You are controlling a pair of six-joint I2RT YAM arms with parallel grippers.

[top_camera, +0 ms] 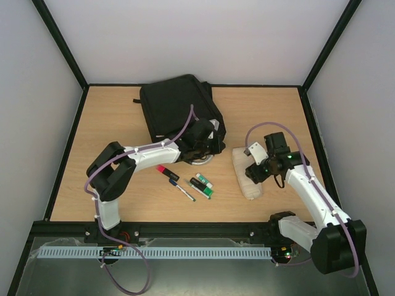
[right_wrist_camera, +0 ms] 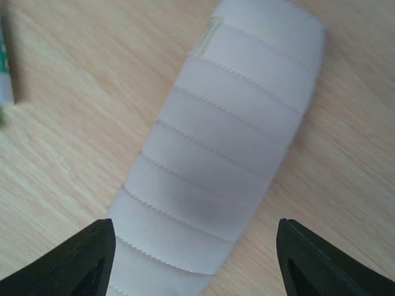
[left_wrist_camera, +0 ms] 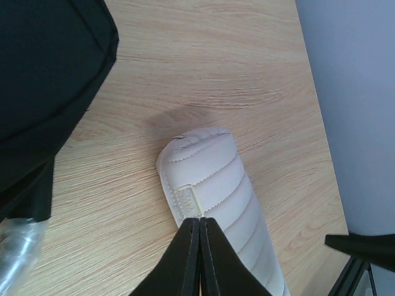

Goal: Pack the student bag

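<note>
A black bag [top_camera: 176, 105] lies at the back of the table, its dark fabric also filling the left of the left wrist view. To its front right rests a white quilted pouch [top_camera: 244, 176], flat on the wood. My left gripper is shut, its fingertips together with nothing visible between them; from above it hovers by the bag's front corner, apart from the pouch. Over the pouch is my right gripper, its fingers parted. The pouch [right_wrist_camera: 203, 142] runs between and beyond those fingers without either one visibly gripping it.
Several pens and markers [top_camera: 199, 184] lie in a loose cluster at front centre, left of the pouch. A clear loop [top_camera: 202, 160] sits near the bag's front edge. Bare table [top_camera: 92, 197] shows at the left and along the back right.
</note>
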